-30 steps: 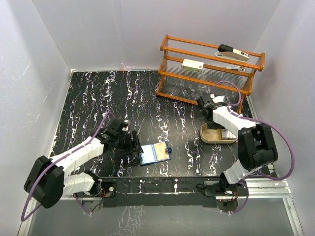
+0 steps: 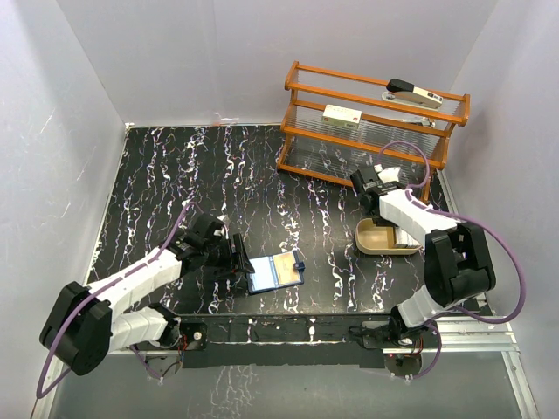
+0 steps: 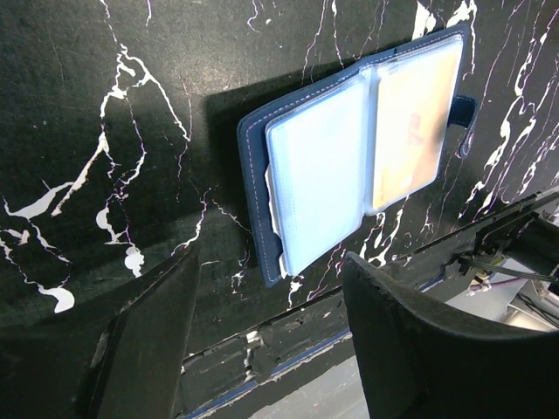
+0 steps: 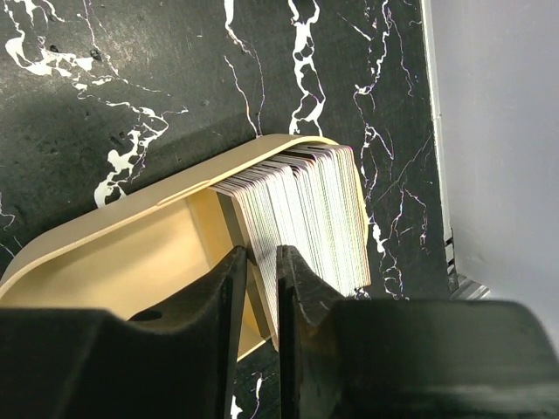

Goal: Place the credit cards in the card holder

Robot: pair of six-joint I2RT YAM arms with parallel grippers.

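A stack of credit cards [image 4: 306,218] stands on edge at one end of a tan oval box [image 4: 96,218]; the box's other end is empty. Over the stack's inner face is my right gripper, its fingers part open and close together, the fingertips at the first cards. Whether a card sits between them I cannot tell. The blue card holder [image 3: 319,175] lies unfolded on the black marbled table, with clear sleeves and a tan card-like panel [image 3: 417,127] on one side. Beside its near-left edge my left gripper is open and empty.
Behind the tan box [image 2: 376,247] stands a wooden rack [image 2: 367,122] carrying a small box [image 2: 341,117] and a stapler [image 2: 415,93]. The table's back left is bare. Grey walls bound both sides.
My right arm has shifted slightly to the right over the box. The left arm has moved very slightly, and the card holder stays in place.
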